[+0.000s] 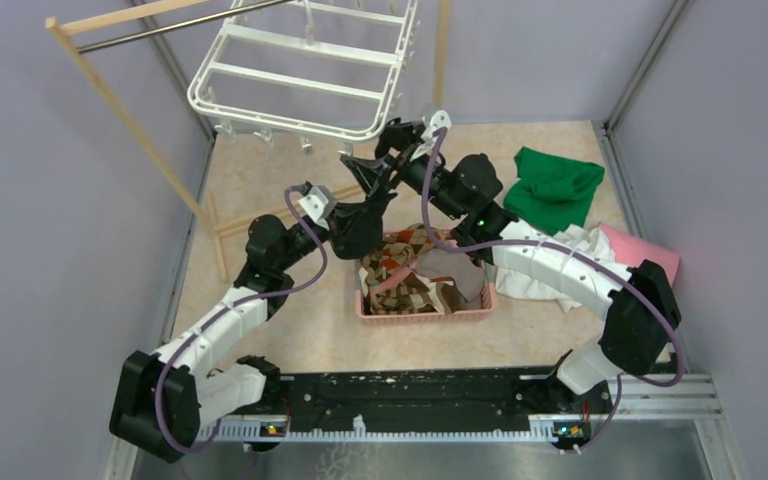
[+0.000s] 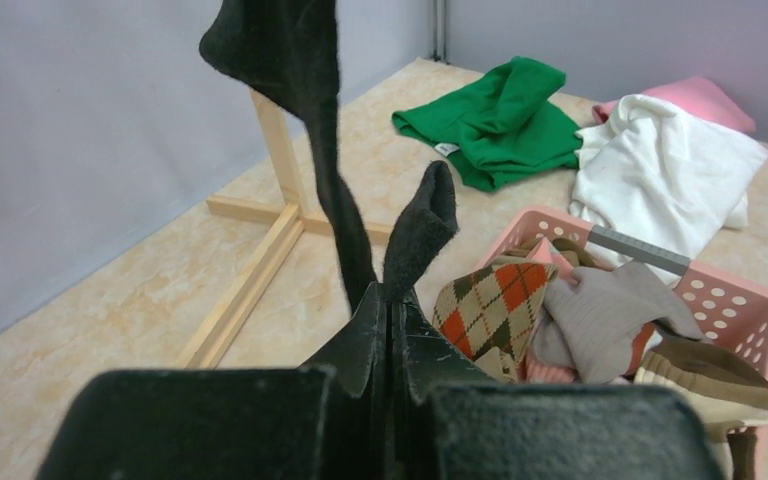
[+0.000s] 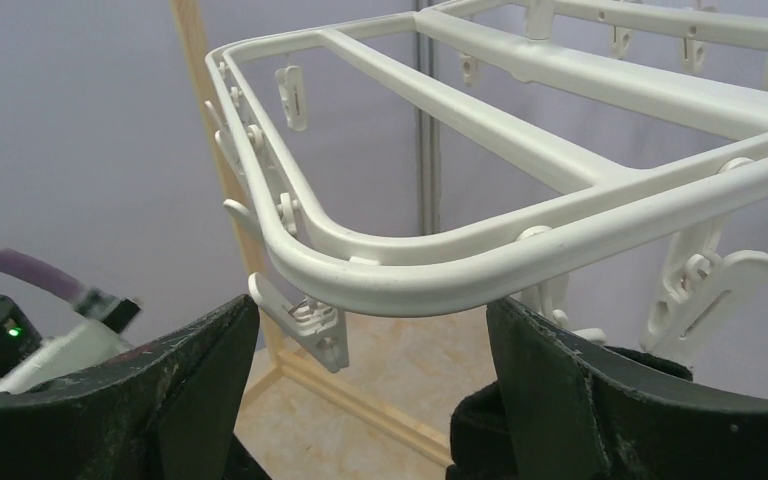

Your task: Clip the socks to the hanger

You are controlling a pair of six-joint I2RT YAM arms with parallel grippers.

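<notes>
A dark sock (image 2: 418,235) is pinched between the fingertips of my left gripper. A narrow strip of dark cloth runs from there up to a wider dark piece (image 2: 280,55); whether it is all one sock, I cannot tell. In the top view, dark cloth (image 1: 359,235) hangs at the left gripper's tips. My right gripper is open, its fingers on either side of the near corner of the white hanger (image 3: 410,285). Within that span a white clip (image 3: 310,325) dangles. Dark cloth (image 3: 480,430) shows by the right finger, its upper hold hidden.
Below stands a pink basket (image 1: 425,317) of patterned and grey socks. Green cloth (image 1: 555,190), white cloth (image 1: 550,270) and a pink item (image 1: 640,250) lie to the right. A wooden frame (image 1: 130,110) stands on the left. Both grippers are close together under the hanger.
</notes>
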